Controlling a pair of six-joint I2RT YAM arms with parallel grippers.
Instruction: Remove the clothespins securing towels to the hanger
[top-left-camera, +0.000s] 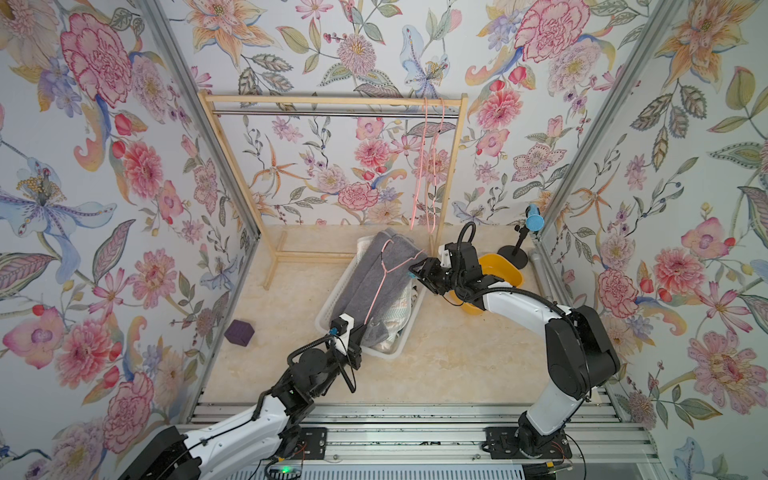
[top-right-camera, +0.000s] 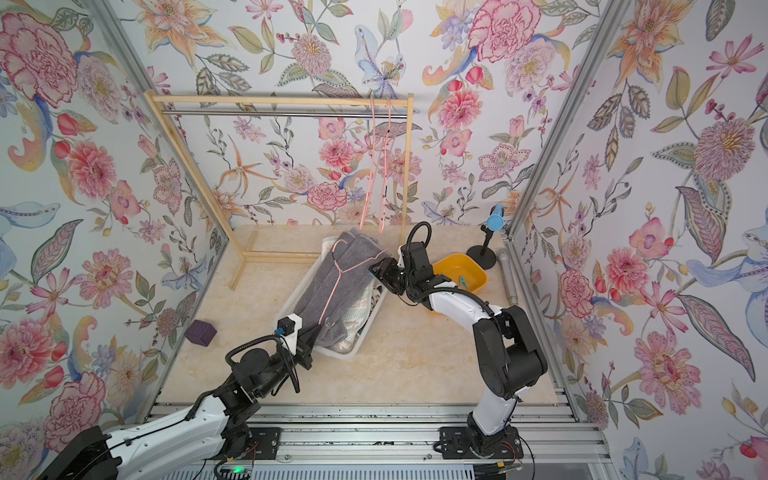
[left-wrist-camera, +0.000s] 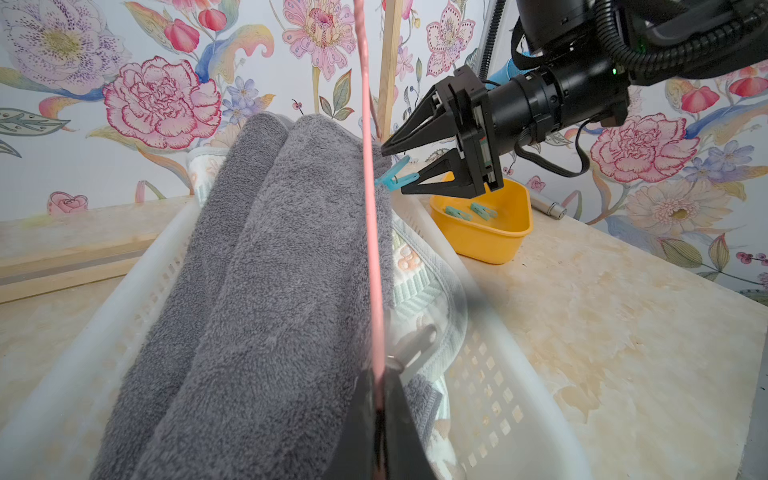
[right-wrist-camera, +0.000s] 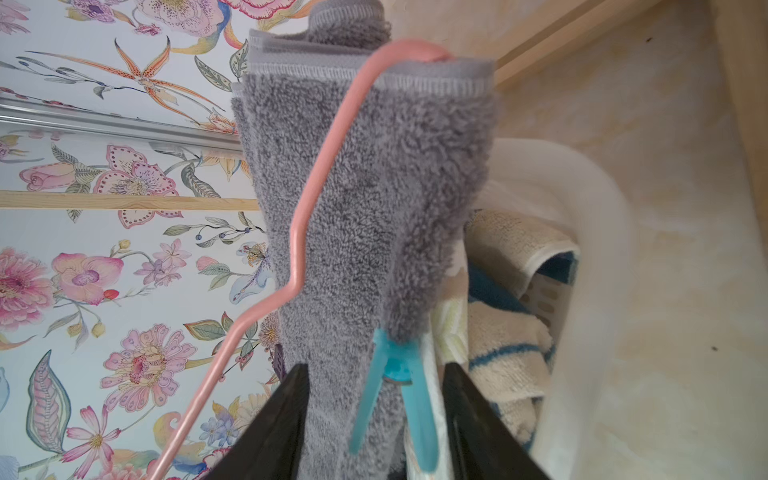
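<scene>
A pink hanger (left-wrist-camera: 369, 240) lies over grey towels (left-wrist-camera: 264, 304) in a white basket (top-left-camera: 328, 312). My left gripper is shut on the hanger's pink end at the basket's near side. A teal clothespin (right-wrist-camera: 396, 368) clips the towel edge at the far right of the hanger. My right gripper stands open around that clothespin's handles, as the right wrist view shows, with its fingers on either side.
A yellow bin (left-wrist-camera: 480, 240) holding teal clothespins stands right of the basket. A wooden rack (top-left-camera: 336, 100) with pink hangers is behind. A purple block (top-left-camera: 240, 332) sits at left; the right front table is clear.
</scene>
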